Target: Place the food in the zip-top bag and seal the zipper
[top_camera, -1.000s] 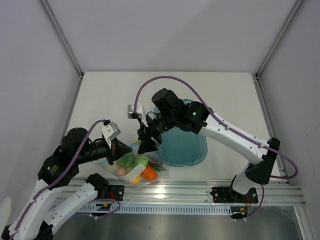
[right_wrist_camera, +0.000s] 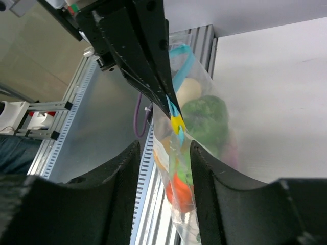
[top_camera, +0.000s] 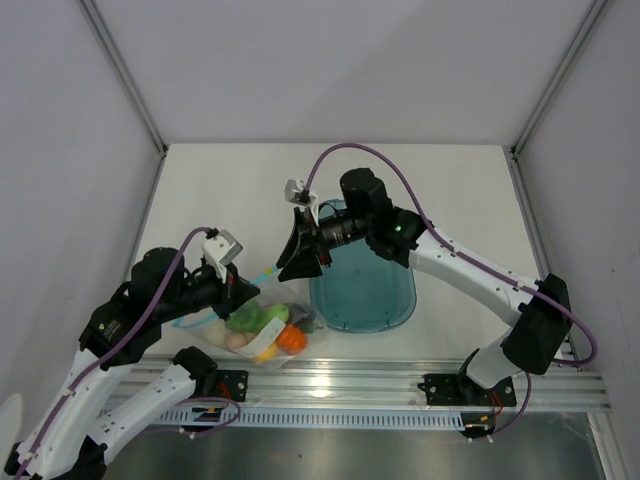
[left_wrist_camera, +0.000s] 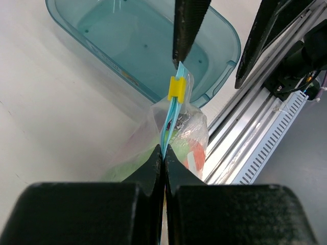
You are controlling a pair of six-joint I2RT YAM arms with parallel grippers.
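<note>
The clear zip bag (top_camera: 298,293) lies at the front left of the table, holding several play foods, among them a green pepper (right_wrist_camera: 204,120) and an orange piece (top_camera: 292,339). My left gripper is shut on the bag's blue zip strip (left_wrist_camera: 172,113). Past its fingertips, near the strip's far end, sits the yellow slider (left_wrist_camera: 177,89). My right gripper stands open close by, its fingers (right_wrist_camera: 196,153) apart with nothing gripped. One right fingertip (left_wrist_camera: 180,51) comes close to the strip's end; whether it touches, I cannot tell.
A blue-green tray (top_camera: 365,295), empty where visible, stands right of the bag, partly beneath my right arm. Metal rails (top_camera: 330,385) run along the front edge. The table's back and right side are clear.
Over the last second my right gripper moved right and away from the front edge, and its fingers look wider now. The left gripper and the bag shifted slightly left.
</note>
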